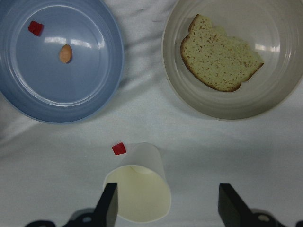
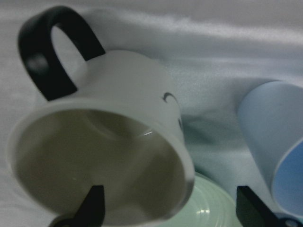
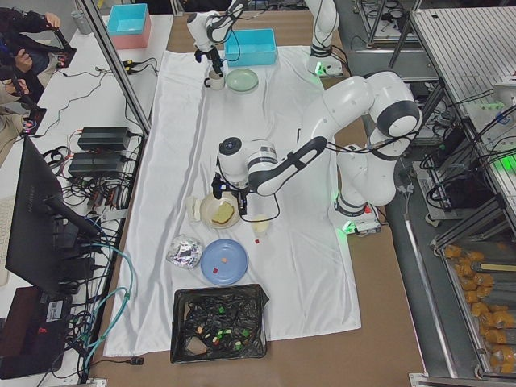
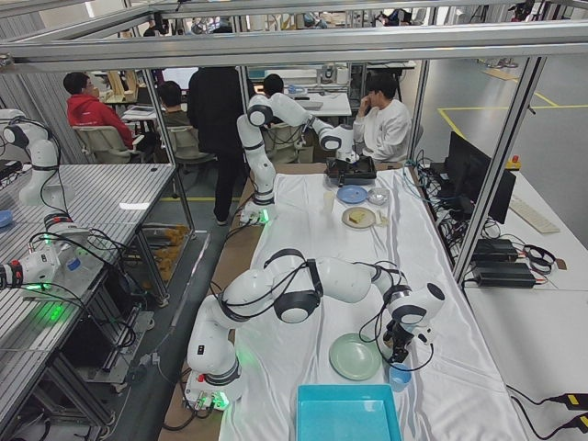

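My left gripper is open above a white cup [image 1: 142,189] standing upright, beside a red piece [image 1: 119,148]. Beyond are a blue plate [image 1: 61,90] with a red piece and a tan piece, and a beige plate [image 1: 199,101] holding a bread slice [image 1: 218,56]. My right gripper is open over a white mug [image 2: 128,80] with a black handle, one finger in front of its mouth. A light blue cup [image 2: 267,127] lies to its right, a green plate [image 2: 208,203] below.
A foil-like bundle [image 3: 185,251] and a black bin [image 3: 218,322] are at one end of the cloth; a blue tray [image 4: 346,413] is at the other. The cloth's middle is largely clear.
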